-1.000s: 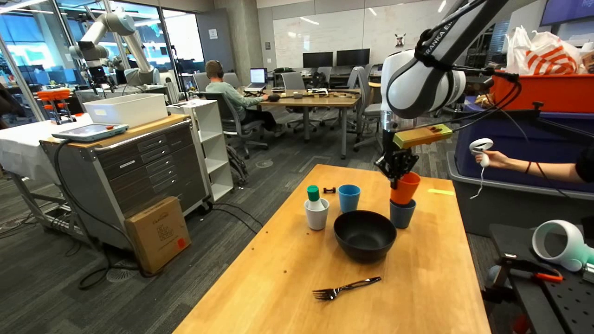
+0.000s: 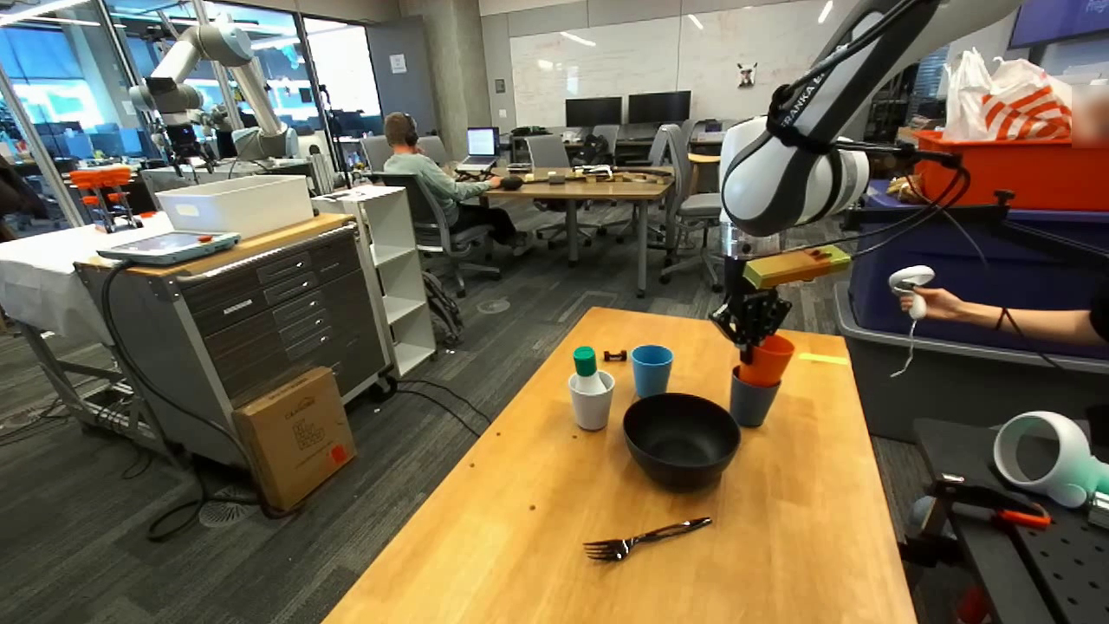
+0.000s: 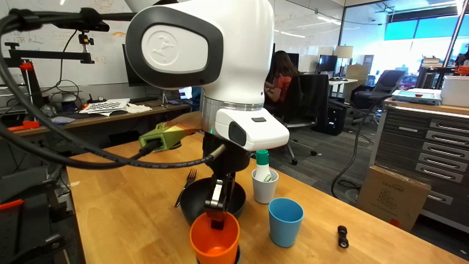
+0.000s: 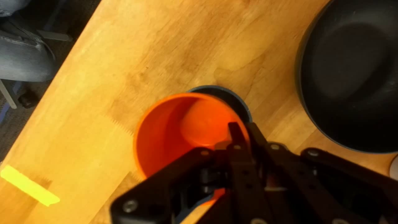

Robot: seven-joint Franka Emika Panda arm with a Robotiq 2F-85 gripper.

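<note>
An orange cup (image 2: 769, 360) leans at a tilt, its lower end in the mouth of a dark grey cup (image 2: 754, 404). My gripper (image 2: 745, 352) is shut on the orange cup's rim. From above, in the wrist view, one fingertip (image 4: 235, 128) lies inside the orange cup (image 4: 160, 138) and the other is outside its wall. Part of the grey cup's rim (image 4: 224, 89) shows beyond the orange one, so the two are not lined up. How deep the orange cup sits is hidden.
A black bowl (image 2: 682, 442) stands close by the grey cup. Farther over are a blue cup (image 2: 651, 371) and a white cup (image 2: 592, 404) holding a green-capped bottle (image 2: 585, 364). A black fork (image 2: 646, 539) and a small black object (image 2: 614, 355) lie on the table. The near end of the table is clear.
My gripper and the orange cup have shifted right and slightly down in exterior view 1. The orange cup leans more, and the grey cup has moved slightly right.
</note>
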